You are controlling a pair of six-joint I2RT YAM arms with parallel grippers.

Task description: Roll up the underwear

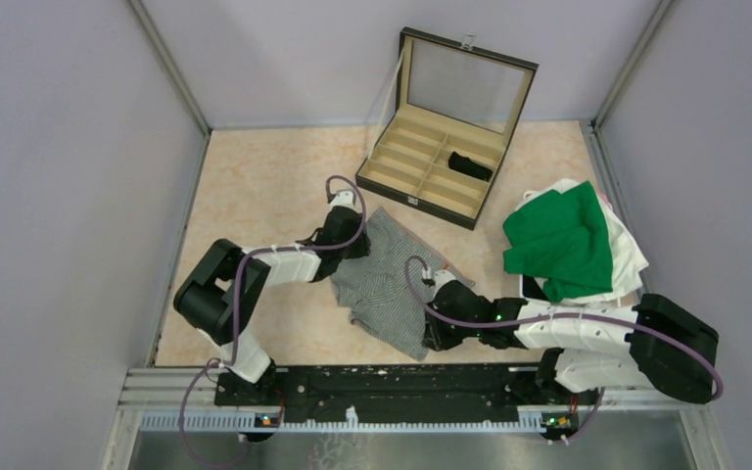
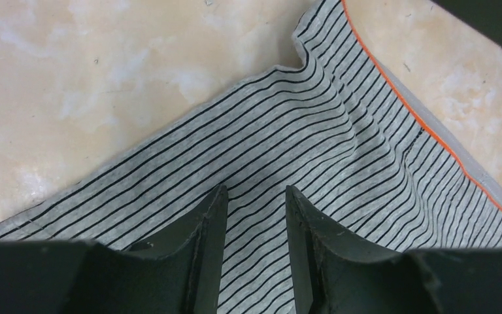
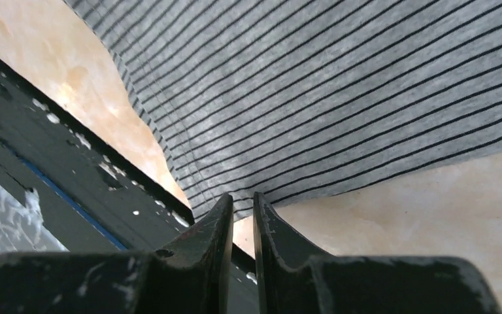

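The grey striped underwear (image 1: 392, 284) lies spread askew on the table, its orange-edged waistband running along the upper right side in the top and left wrist views. My left gripper is over its upper left part, fingertips at the cloth, slightly apart. My right gripper is at the lower corner beside the table's front edge, fingertips a little apart at the cloth's hem. Whether either pinches fabric is not clear.
An open black organiser box (image 1: 431, 196) with one dark roll stands at the back. A pile of green (image 1: 558, 240) and white cloths lies on the right. The left of the table is clear.
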